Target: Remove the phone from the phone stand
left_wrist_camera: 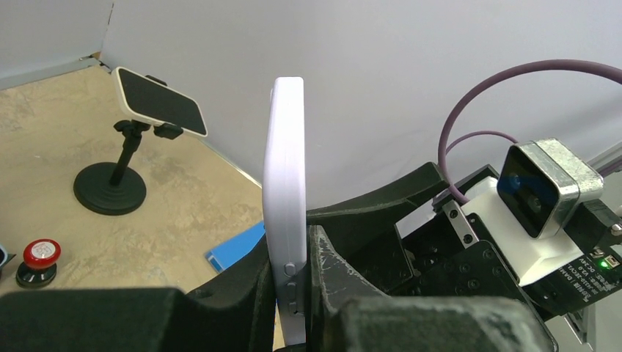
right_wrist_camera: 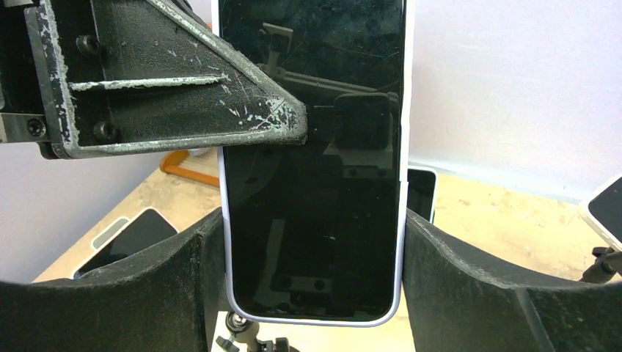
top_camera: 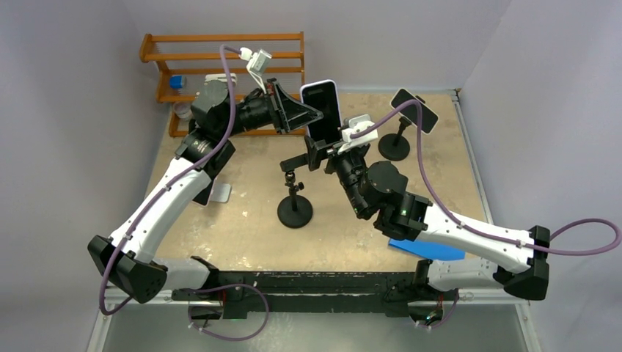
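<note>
A black-screened phone with a pale lilac edge (top_camera: pixel 320 99) is up off the table, beyond the empty head of the black phone stand (top_camera: pixel 295 212). My right gripper grips its two long sides near the lower end. From the side, my left gripper is shut on the phone's thickness, one finger (right_wrist_camera: pixel 275 121) lying across the screen and the other hidden behind. In the left wrist view the phone (left_wrist_camera: pixel 284 169) stands upright, edge-on between both fingers. Both grippers hold it, close to each other.
Another stand with a white-edged phone (top_camera: pixel 414 110) stands at the back right. A wooden rack (top_camera: pixel 220 37) is at the back left. A blue flat object (top_camera: pixel 429 250) lies front right, and a red button (left_wrist_camera: pixel 42 253) is on the table.
</note>
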